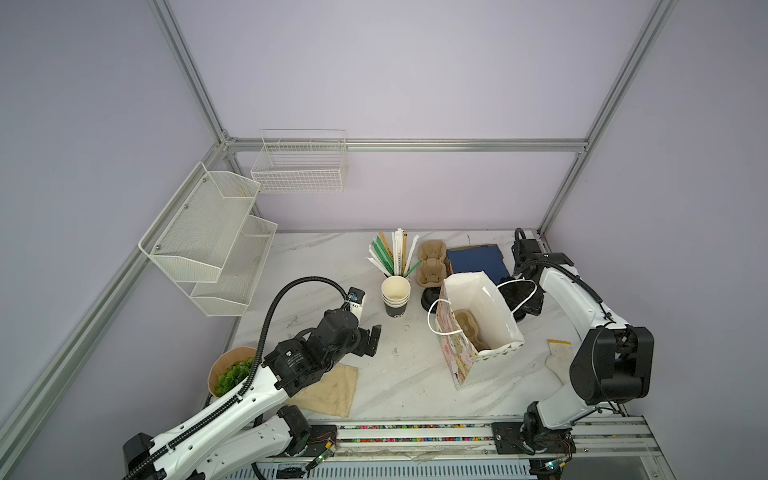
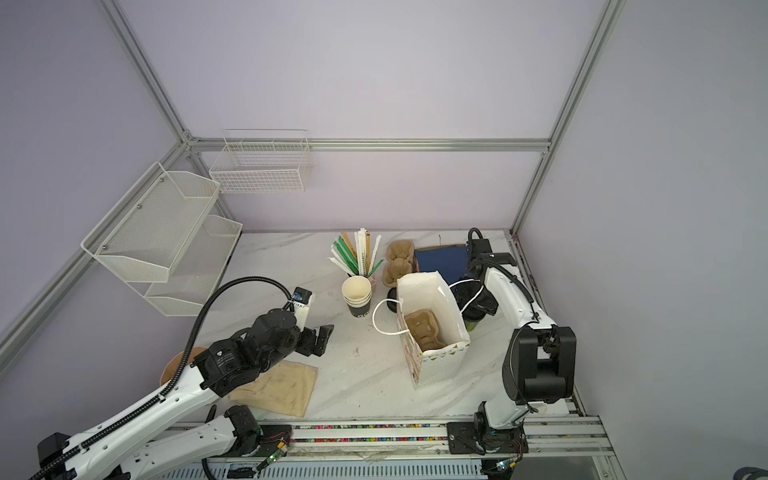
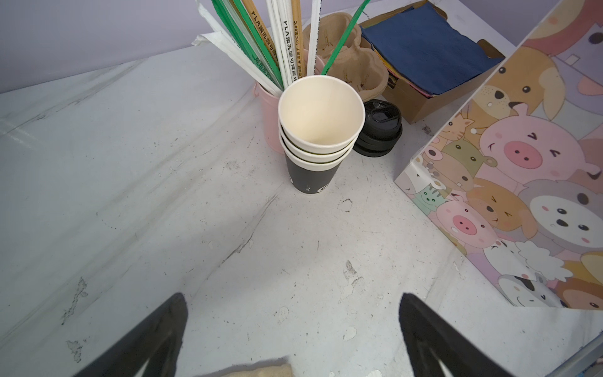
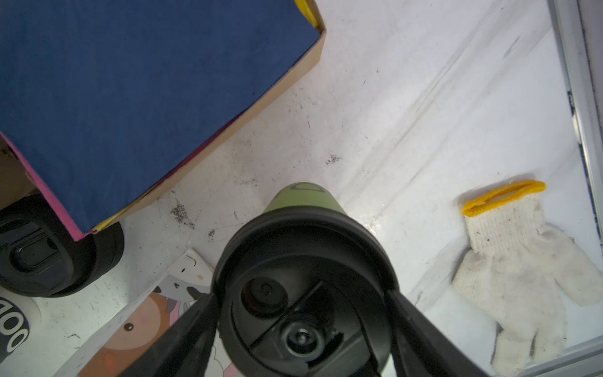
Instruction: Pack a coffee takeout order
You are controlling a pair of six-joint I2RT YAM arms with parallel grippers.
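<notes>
A paper bag (image 1: 489,368) printed with cartoon animals stands upright, its mouth open and a brown pulp cup carrier (image 2: 424,329) inside. Behind its right side, a green cup (image 4: 304,198) with a black lid (image 4: 301,251) shows from above in the right wrist view. My right gripper is around that lid, a finger on each side with the fingers apart; whether the pads touch it is hard to tell. To the left of the bag, above bare table, my left gripper stands open and empty.
Stacked paper cups (image 3: 320,125), straws (image 3: 285,37), spare black lids (image 3: 378,128), another pulp carrier (image 1: 432,262) and a box of blue napkins (image 1: 477,259) line the back. A glove (image 4: 515,276) lies at right, a tan cloth (image 2: 276,388) at front left.
</notes>
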